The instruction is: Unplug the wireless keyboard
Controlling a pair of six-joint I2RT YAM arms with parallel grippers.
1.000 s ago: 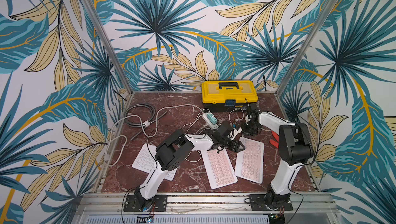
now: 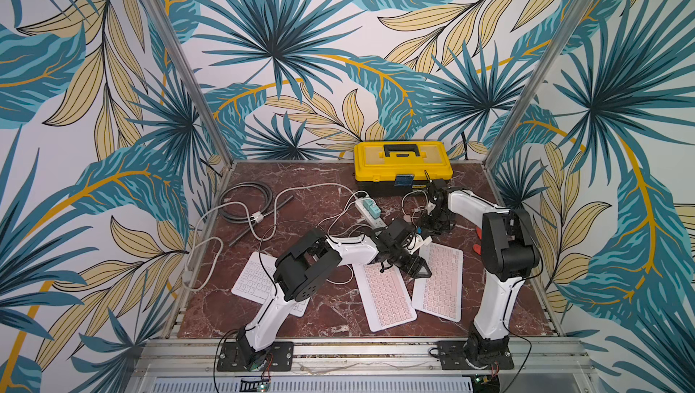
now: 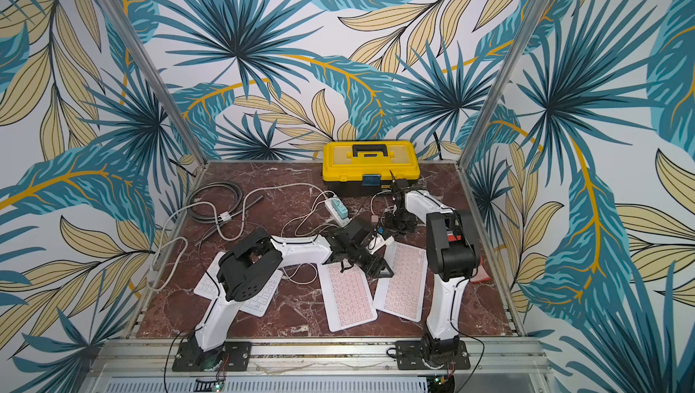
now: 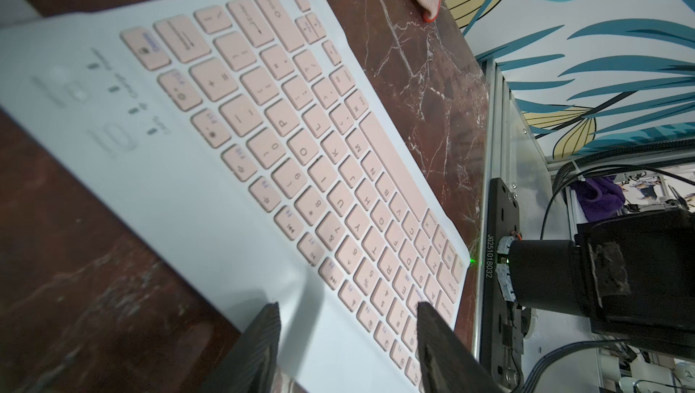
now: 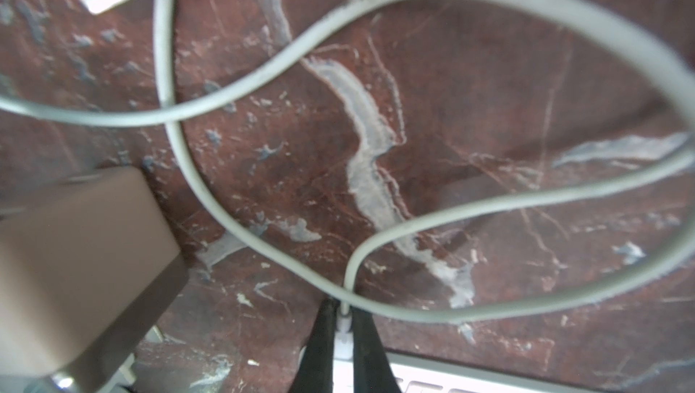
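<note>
Two pink-keyed white keyboards, one middle (image 2: 385, 295) and one right (image 2: 438, 280), lie at the front. My left gripper is part open just over the upper edge of one, with nothing seen between its fingers. At the back right, my right gripper is shut down at a white cable's connector (image 5: 345, 320) on a keyboard-like white edge; whether it grips the connector is unclear. A beige block (image 5: 79, 277) sits beside it. A third white keyboard (image 2: 253, 277) lies at the left, partly behind the left arm.
A yellow toolbox (image 2: 401, 161) stands at the back. A power strip (image 2: 370, 212) with plugs sits mid-table among loose cables. Coiled cable (image 2: 249, 201) lies back left; red-orange items (image 2: 477, 248) lie at the right. The back left table is strewn with cables.
The right arm has moved left over the last second. The left gripper has shifted toward the front.
</note>
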